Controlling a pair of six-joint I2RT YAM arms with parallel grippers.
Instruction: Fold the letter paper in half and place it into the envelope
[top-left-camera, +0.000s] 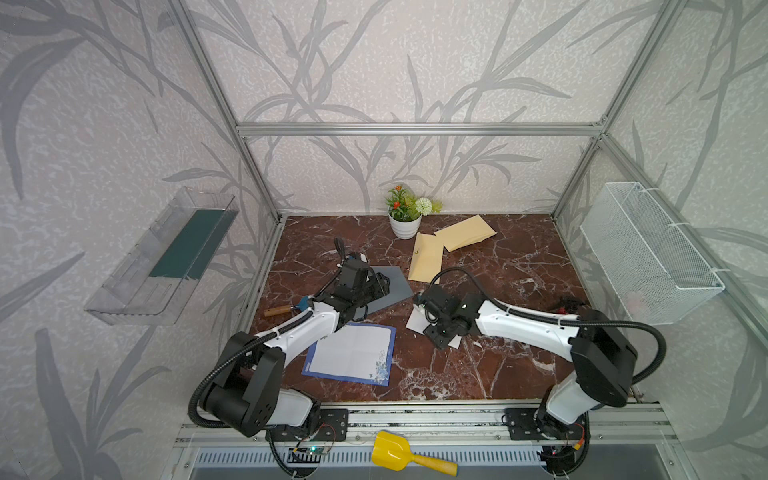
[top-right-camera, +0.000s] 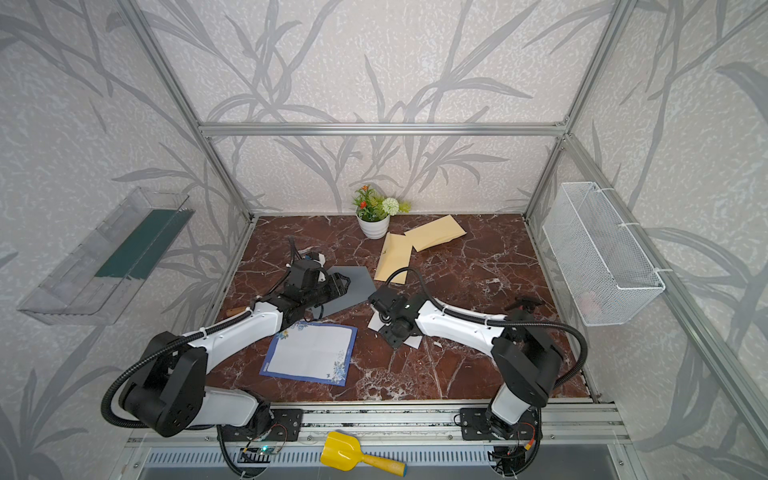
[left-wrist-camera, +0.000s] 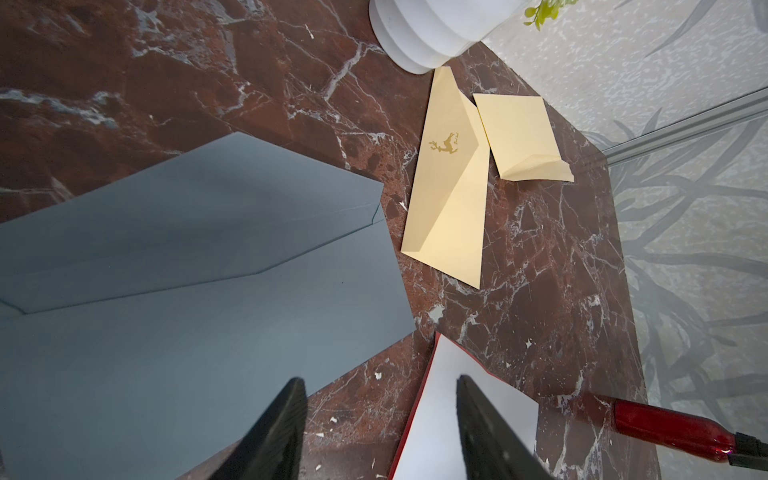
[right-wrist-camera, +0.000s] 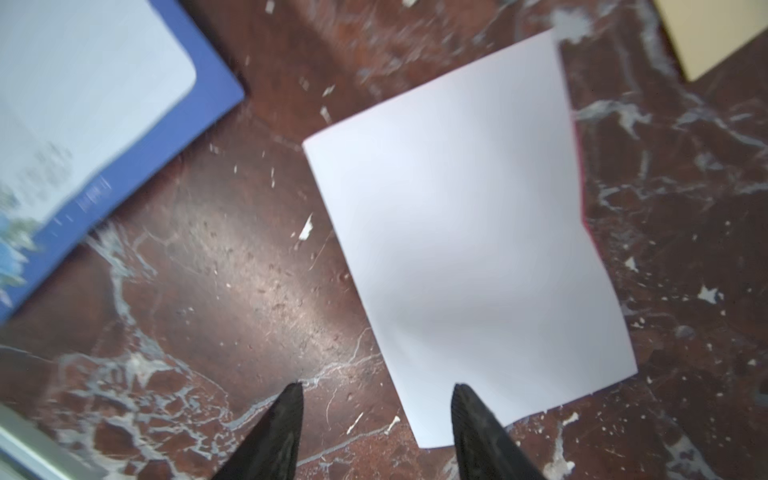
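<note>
The letter paper (top-left-camera: 348, 353), white with a blue border and corner flowers, lies flat at the front left. Behind it rests the grey-blue envelope (left-wrist-camera: 216, 344), its flap line visible in the left wrist view. My left gripper is over the envelope's edge, fingers apart and nothing between them. A folded white sheet with a red edge (right-wrist-camera: 472, 240) lies on the table right of the letter paper. Above its near end my right gripper stands open and empty; in the top views the right arm partly covers this sheet.
Two cream envelopes (top-left-camera: 426, 257) lie at the back beside a white flowerpot (top-left-camera: 405, 226). A wooden handle (top-left-camera: 278, 310) is at the left edge. A red-handled tool (left-wrist-camera: 672, 428) lies at the right. The back right of the table is clear.
</note>
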